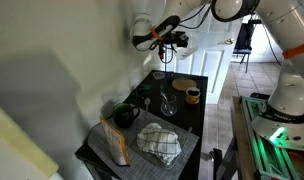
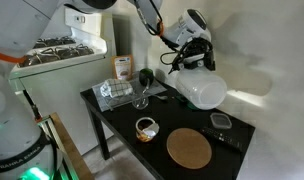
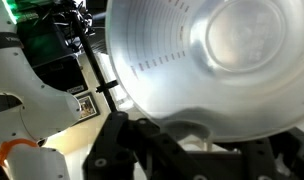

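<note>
High over the far end of the black table hangs a white, ribbed bowl (image 2: pixel 200 88), tilted on its side. My gripper (image 2: pixel 195 58) is just above it, shut on its thin rim. The bowl (image 3: pixel 207 60) fills most of the wrist view, with its rim crossing in front of my gripper, so the fingertips are largely hidden. In exterior view 1 the bowl (image 1: pixel 187 45) shows as a pale shape beside the gripper (image 1: pixel 170 45).
On the table are a round brown board (image 2: pixel 189 148), a mug (image 2: pixel 146 128), a clear container (image 2: pixel 221 121) and a glass (image 1: pixel 169 103). A dish rack with a checked towel (image 1: pixel 159 142) and a dark pot (image 1: pixel 124 113) occupy the near end. The wall runs close alongside.
</note>
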